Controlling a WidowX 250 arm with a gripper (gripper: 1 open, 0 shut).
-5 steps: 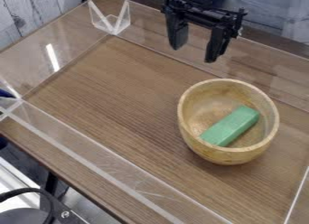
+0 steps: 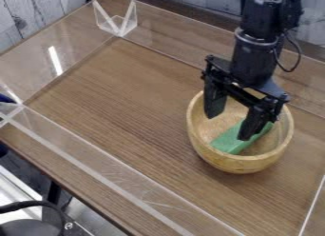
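Observation:
My gripper (image 2: pixel 241 111), a black mechanism on a vertical arm, hangs over a wooden bowl (image 2: pixel 238 160) on the right half of the table, its lower parts reaching down to the bowl. It is open. Inside the bowl lies a green block (image 2: pixel 234 142), partly hidden by the gripper's black fingers. I cannot tell whether the fingers touch it.
The wooden table (image 2: pixel 114 107) is clear across its middle and left. A small translucent angular object (image 2: pixel 117 19) stands at the back left. A wall runs along the back, and black cables lie at the front left corner.
My gripper has come down and forward from the back of the table to the bowl. The bowl and green block look unmoved.

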